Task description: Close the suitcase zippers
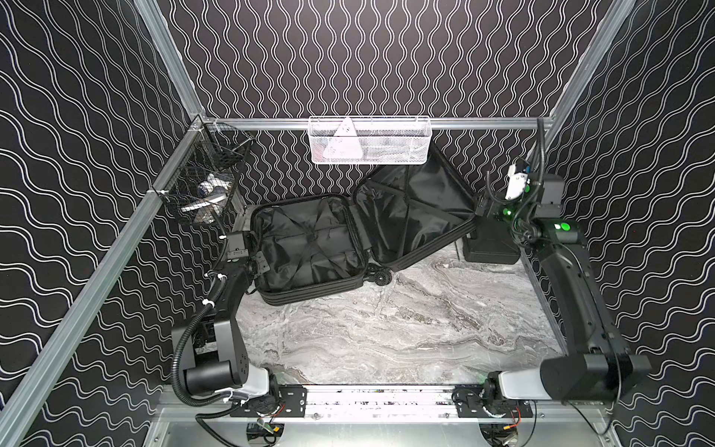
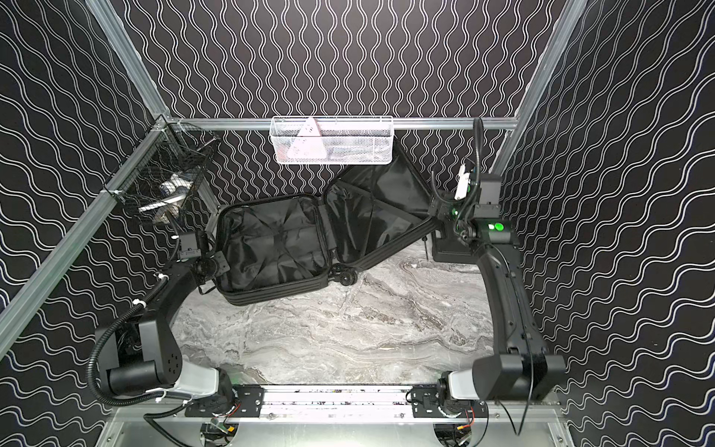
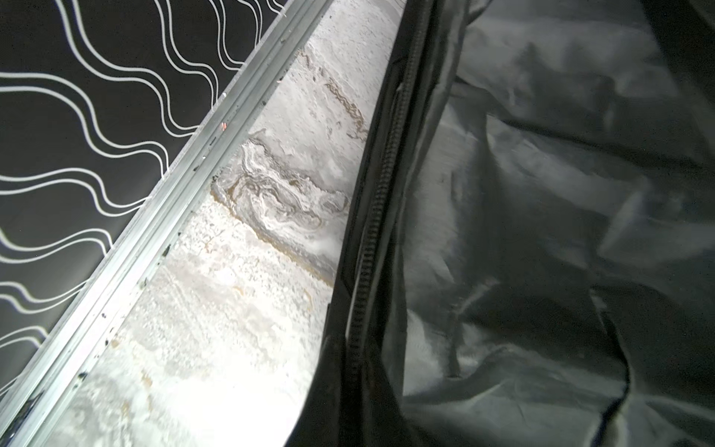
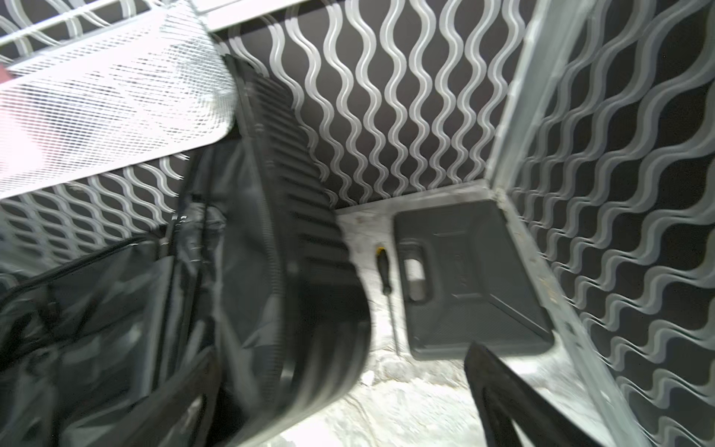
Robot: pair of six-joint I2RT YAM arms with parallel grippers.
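Note:
The black suitcase (image 1: 309,242) lies spread open at the back of the table, left half flat, lid half (image 1: 417,205) raised at an angle towards the back wall. At the left half's outer side, my left gripper is shut on the suitcase rim, whose zipper teeth (image 3: 380,197) run up between the fingers. My right gripper is spread open, with no grip on anything. It hovers by the lid's outer edge, where the ribbed shell (image 4: 320,283) shows. I see no zipper pull.
A dark tool case (image 4: 473,275) lies in the back right corner, a screwdriver (image 4: 384,272) beside it. The white mesh basket (image 1: 402,141) hangs above the suitcase. A black wire basket (image 1: 205,175) is on the left wall. The table front (image 1: 409,327) is clear.

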